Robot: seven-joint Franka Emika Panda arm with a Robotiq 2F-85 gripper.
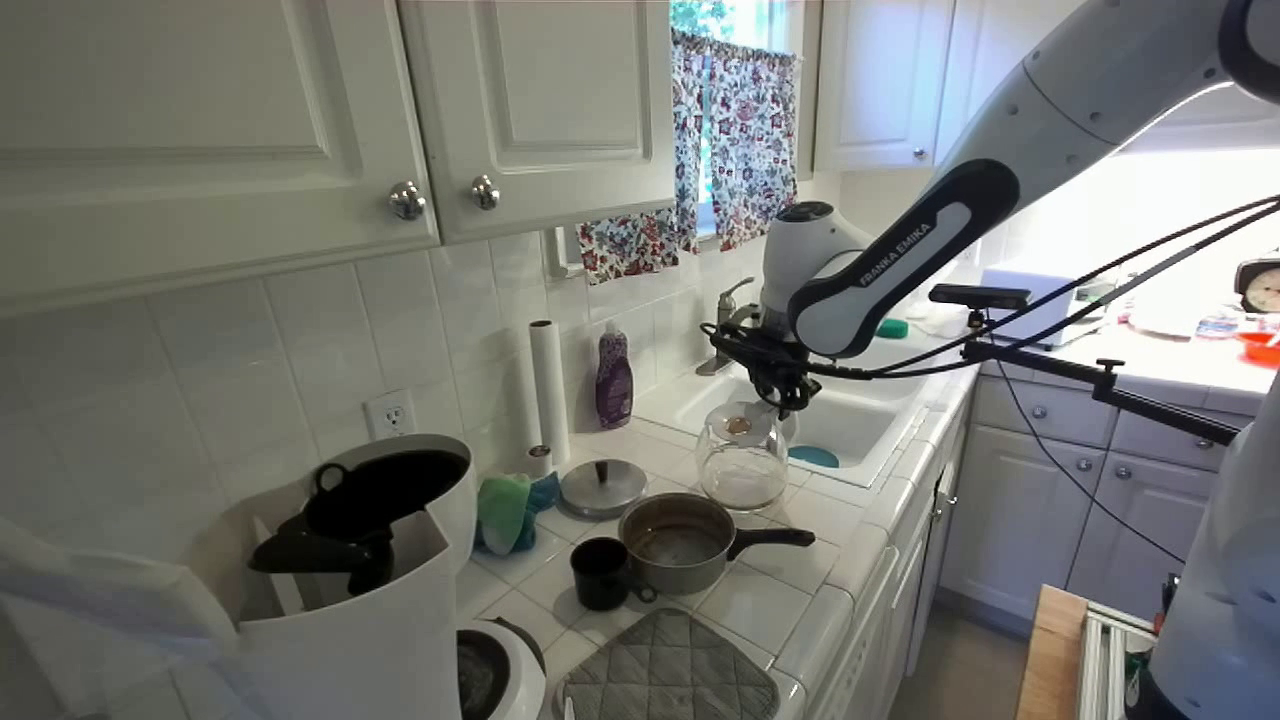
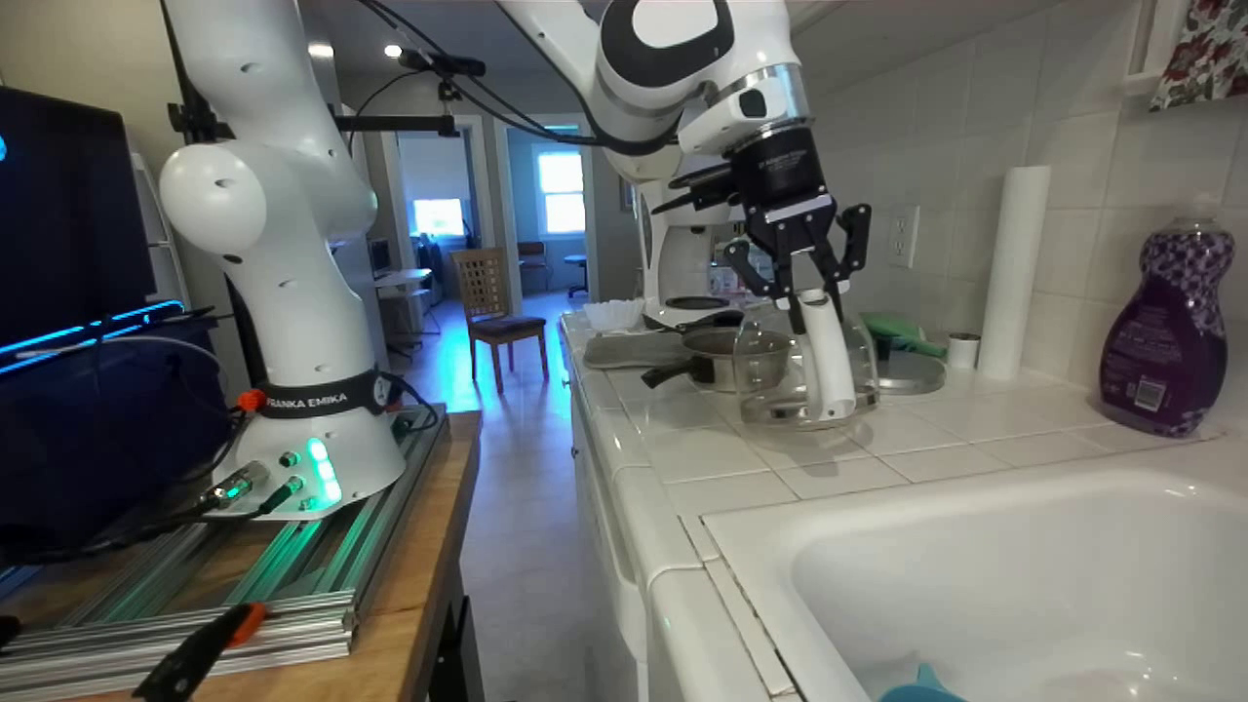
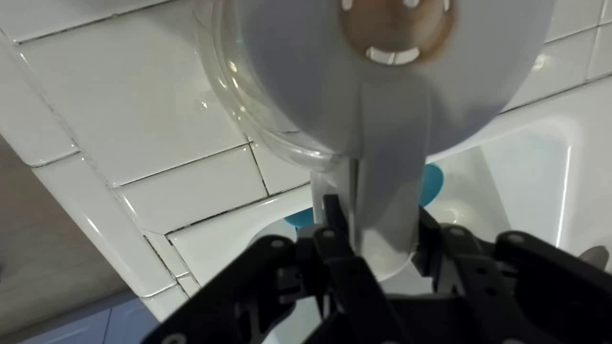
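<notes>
A clear glass coffee carafe (image 1: 741, 468) with a white lid and handle is over the counter beside the sink. My gripper is shut on its white handle (image 2: 827, 357), with the black fingers on either side. In the wrist view the white lid (image 3: 298, 63), with a brown round centre, fills the top and hides most of the glass. The carafe looks close to upright in the first exterior view; whether its base touches the tiles, I cannot tell.
A saucepan (image 1: 678, 546), black cup (image 1: 603, 576) and pot lid (image 1: 602, 487) stand near the carafe. The white sink (image 2: 994, 538) has a blue item (image 1: 815, 457) in it. A purple soap bottle (image 2: 1167, 322) and paper roll (image 2: 1013, 275) line the wall. The coffee maker (image 1: 360, 624) is at the counter's other end.
</notes>
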